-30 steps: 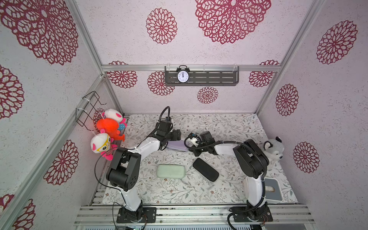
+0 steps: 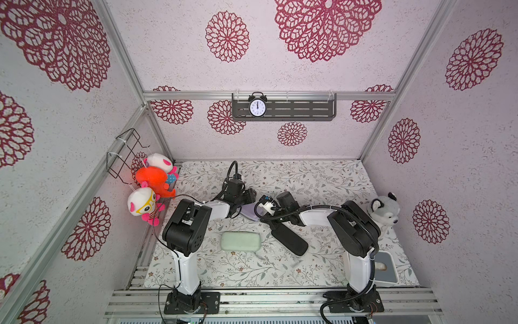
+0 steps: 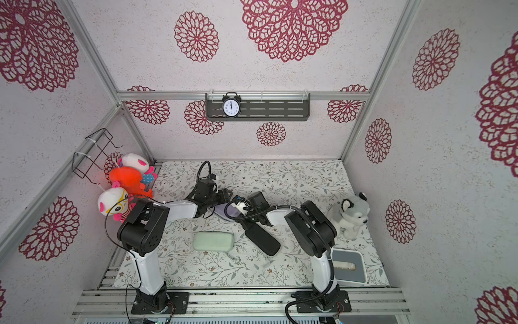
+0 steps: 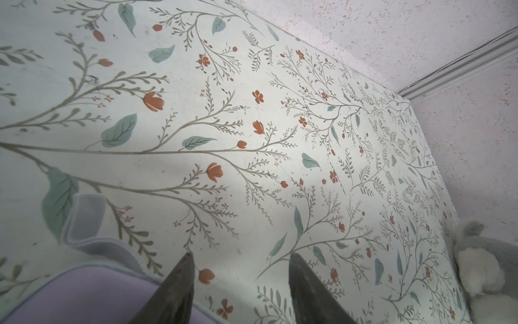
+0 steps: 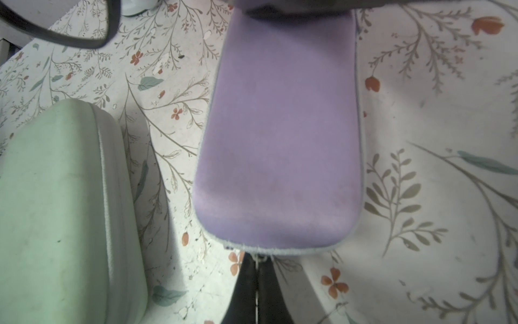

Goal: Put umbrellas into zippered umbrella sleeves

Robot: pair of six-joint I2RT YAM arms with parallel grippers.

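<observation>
A lilac zippered sleeve (image 5: 275, 135) lies between my two grippers at mid-table. My left gripper is over its far-left part; the sleeve and a short grey strap (image 4: 86, 216) show beside the fingers, blurred, and what is between them is unclear. My right gripper is shut at the sleeve's near end, its fingertips by the zipper pull, though whether they grip it is unclear. A pale green case (image 2: 240, 241) and a black case (image 2: 289, 238) lie nearer the table's front.
Plush toys (image 2: 153, 183) sit at the left wall, a grey-and-white husky (image 2: 384, 210) at the right. A grey tray (image 3: 348, 272) is at the front right. The back of the table is clear.
My right gripper and the lilac sleeve have shifted toward the table's front, while my left gripper has moved down and slightly right; the left arm's elbow has also moved right. The green and black cases stay in place.
</observation>
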